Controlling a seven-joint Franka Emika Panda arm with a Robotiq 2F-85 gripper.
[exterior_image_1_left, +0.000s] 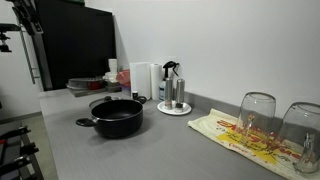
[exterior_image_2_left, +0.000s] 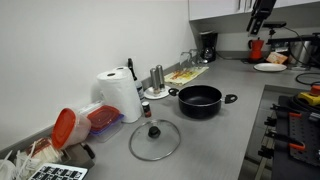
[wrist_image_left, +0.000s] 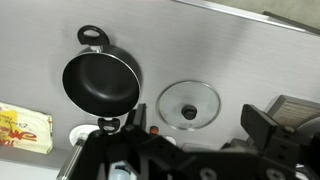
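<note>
The black pot and its glass lid are the main things here. The pot (exterior_image_1_left: 118, 117) is uncovered and empty on the grey counter; from above, the wrist view shows the whole pot (wrist_image_left: 101, 82) to the left. The glass lid (wrist_image_left: 188, 109) with a black knob lies flat on the counter, apart from the pot; the other exterior view also shows the lid (exterior_image_2_left: 155, 138). My gripper is open, its fingers wide apart and nothing held. It is raised high above the counter, with the lid below between its fingers in the wrist view.
Two upturned glass jars (exterior_image_1_left: 256, 113) stand on a patterned towel (exterior_image_1_left: 215, 126). Two metal shakers stand on a white plate (exterior_image_1_left: 174, 108) by the wall. A paper towel roll (exterior_image_2_left: 118, 92) and red-lidded containers (exterior_image_2_left: 70, 128) crowd the far end. Bare counter lies in front of the pot.
</note>
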